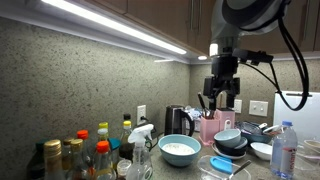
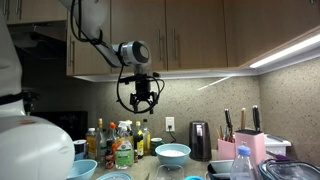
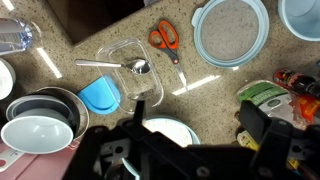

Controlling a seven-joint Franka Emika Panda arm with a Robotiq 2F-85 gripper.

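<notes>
My gripper hangs high above the counter, open, with nothing between its fingertips. In exterior view 1 the gripper (image 1: 220, 101) is up at the right, clear of everything beneath it. The wrist view looks down on orange-handled scissors (image 3: 164, 38), a clear container (image 3: 112, 55) with a spoon (image 3: 125, 66) in it, and a small blue item (image 3: 100, 95). A round pale lid or plate (image 3: 231, 32) lies at the upper right. A light blue bowl (image 3: 170, 130) with something white inside is partly hidden behind the gripper.
Bottles (image 1: 103, 155) crowd the counter by the wall, with a spray bottle (image 2: 124, 150) among them. Stacked bowls (image 3: 38, 130), a pink utensil holder (image 2: 250, 147), a dark kettle (image 2: 200, 140) and a water bottle (image 1: 285, 150) stand around. Cabinets (image 2: 205, 40) hang above.
</notes>
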